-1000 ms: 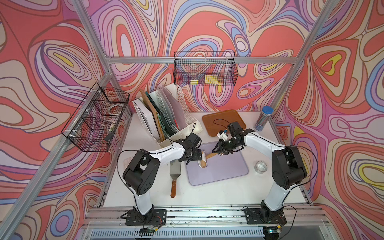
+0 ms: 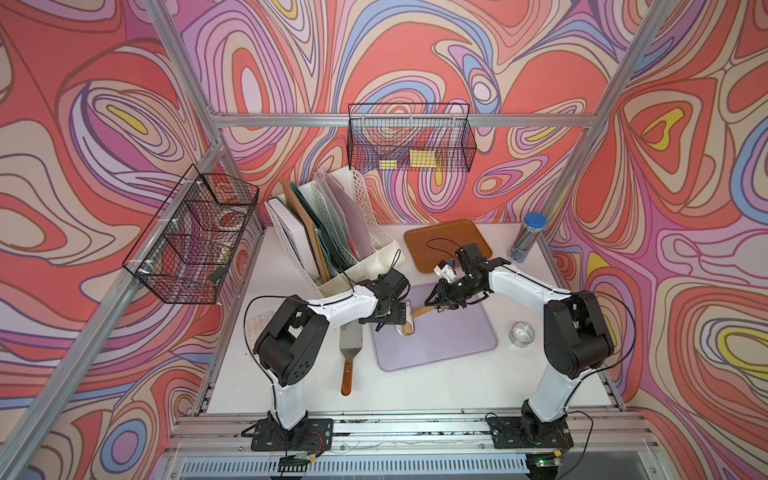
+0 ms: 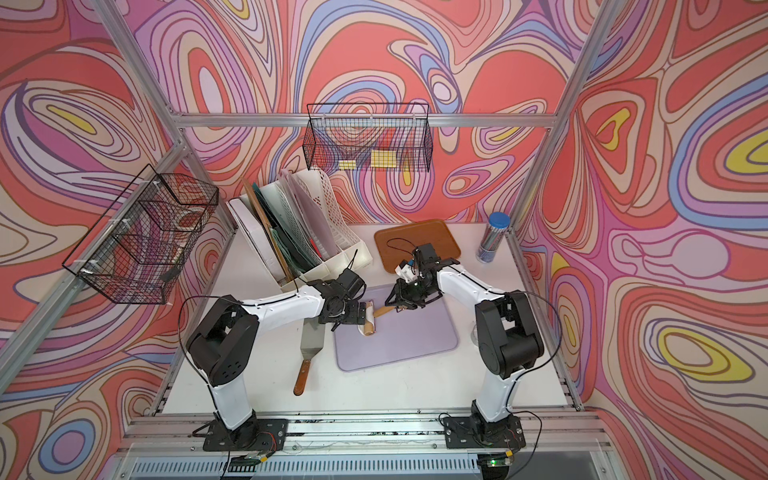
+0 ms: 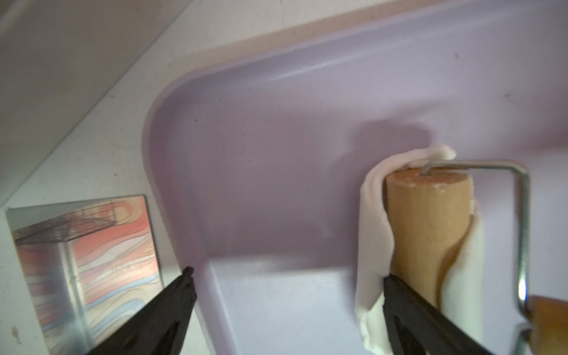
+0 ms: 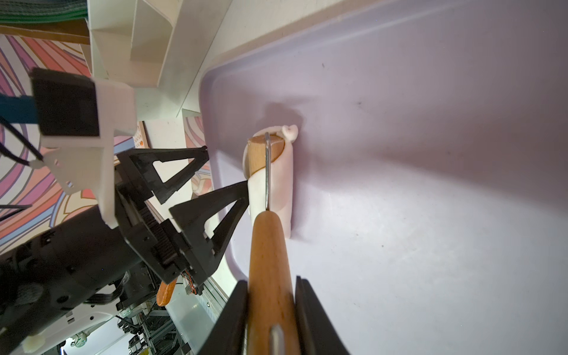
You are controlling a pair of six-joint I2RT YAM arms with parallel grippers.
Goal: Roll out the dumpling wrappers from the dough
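Observation:
White dough is wrapped around the wooden roller of a small rolling pin, over the lilac tray. In the right wrist view, the pin's wooden handle runs down between the fingers of my right gripper, which is shut on it. My left gripper stands open at the roller's left side. One of its fingers is against or very near the dough's edge; whether it touches I cannot tell. Between its fingers lie bare tray and the dough's left edge.
A spatula lies left of the tray. A white rack of boards stands behind my left arm, a brown tray behind the lilac one. To the right are a metal cup and a blue-lidded jar.
My left gripper has moved a little to the right, closer to the dough-wrapped roller. The right arm and the rolling pin look nearly still.

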